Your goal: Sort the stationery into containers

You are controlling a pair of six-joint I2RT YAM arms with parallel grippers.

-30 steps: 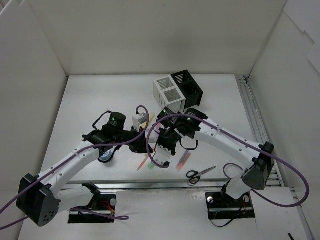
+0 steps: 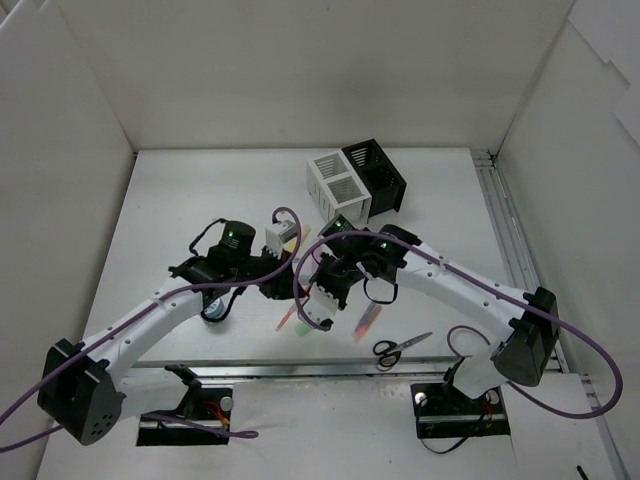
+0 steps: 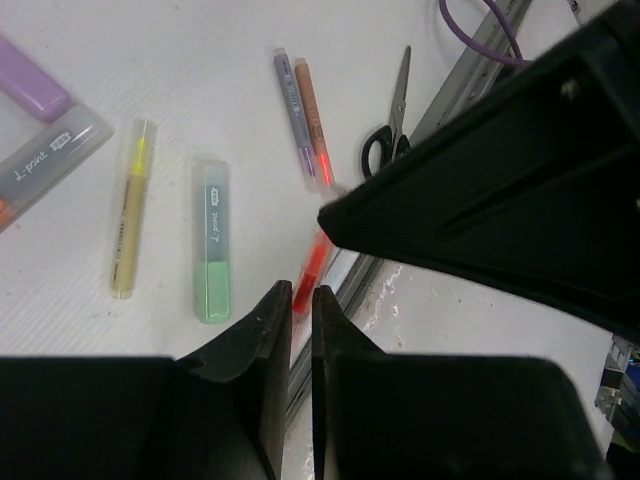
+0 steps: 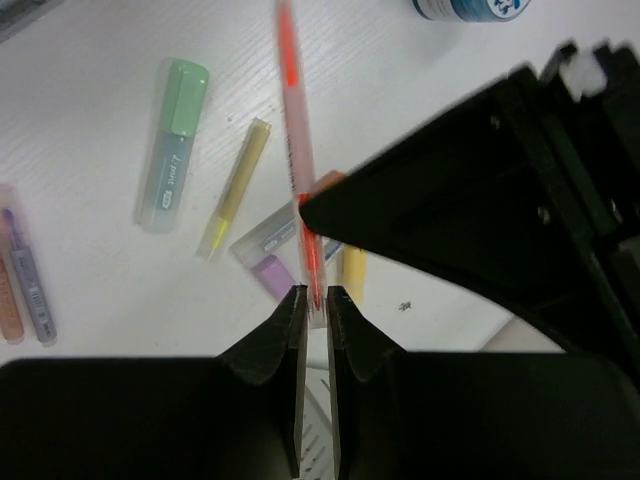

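A thin red pen [image 3: 313,268] is held above the table, with my left gripper shut on it. In the right wrist view the same pen [image 4: 297,140] runs from the top edge down to my right gripper. Its end lies between the right fingers, which stand close around it; whether they press on it I cannot tell. Below lie a green highlighter [image 3: 212,245], a yellow pen [image 3: 130,215], an orange pen [image 3: 312,110] beside a grey-purple pen [image 3: 292,112], and scissors [image 2: 400,347]. At the back stand a white container [image 2: 338,185] and a black container [image 2: 376,178].
Both arms meet over the table's middle, their hands almost touching and covering part of the pens. A blue round item [image 2: 213,308] sits near the left arm. Beyond it, the table's back left is bare. A metal rail [image 2: 330,368] borders the front.
My left gripper shifted a little toward the back and down with the red pen. The right arm has barely moved. Loose items stay put.
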